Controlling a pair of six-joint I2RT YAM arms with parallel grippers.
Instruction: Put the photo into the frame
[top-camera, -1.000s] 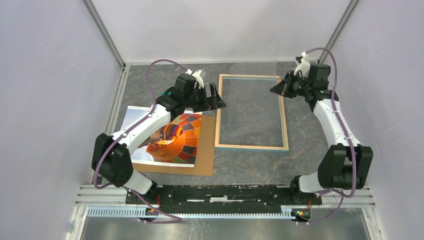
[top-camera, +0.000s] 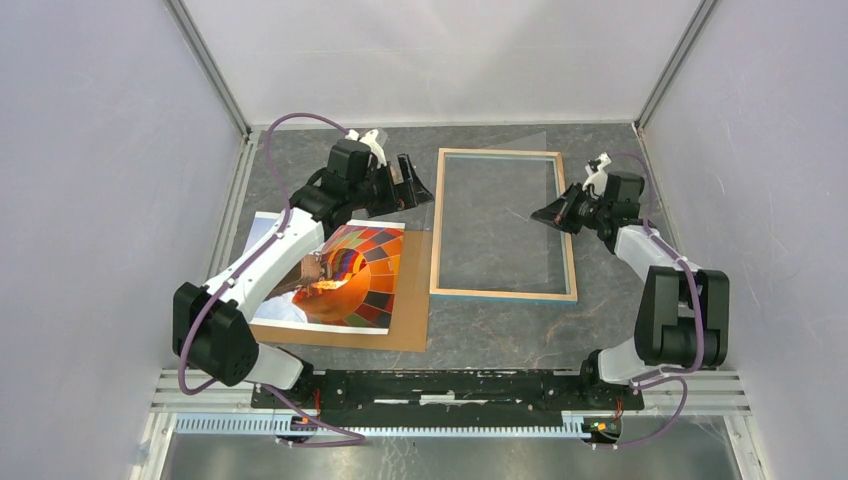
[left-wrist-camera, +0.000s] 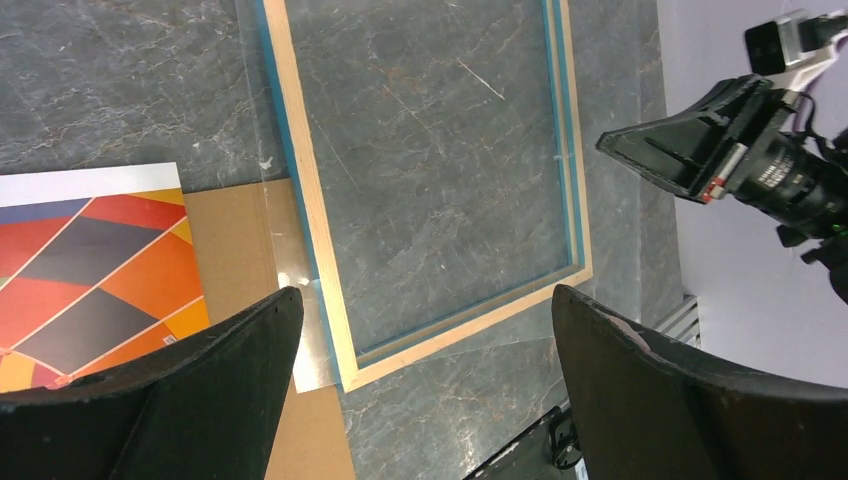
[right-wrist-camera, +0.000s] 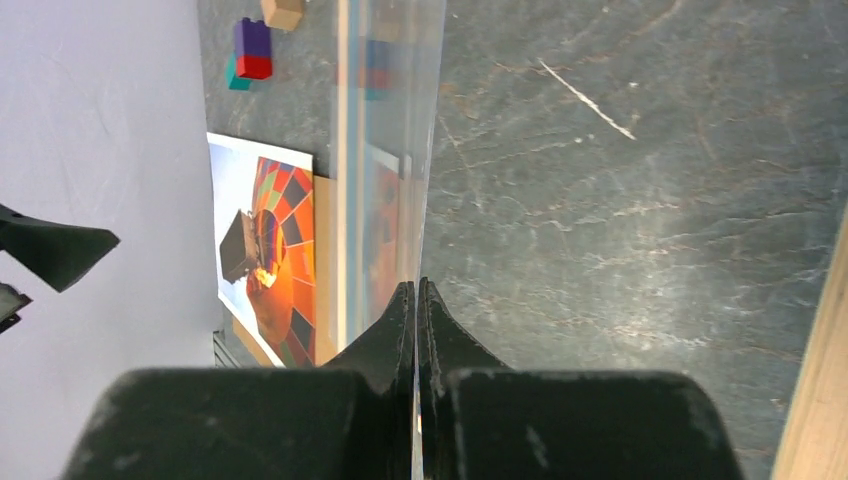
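The hot-air-balloon photo (top-camera: 372, 270) lies flat at the left, on a brown backing board (top-camera: 412, 310). To its right, the light wooden frame (top-camera: 436, 240) lies on the grey table, its opening showing bare tabletop. A clear sheet (right-wrist-camera: 395, 130) stretches away from my right gripper, which is shut on its edge at the frame's right side. In the left wrist view, the sheet's faint outline overlaps the frame and extends past its left side. My left gripper is open and empty, just left of the frame.
Purple and red blocks (right-wrist-camera: 252, 48) and a wooden block (right-wrist-camera: 283, 12) lie at the far left, mostly hidden behind the left arm in the top view. Pale walls (top-camera: 780, 200) close in the sides. The front strip of table is clear.
My right gripper moved lower, toward the frame's right side; the clear sheet's edge shifted along with it. My left gripper drew back slightly to the upper left.
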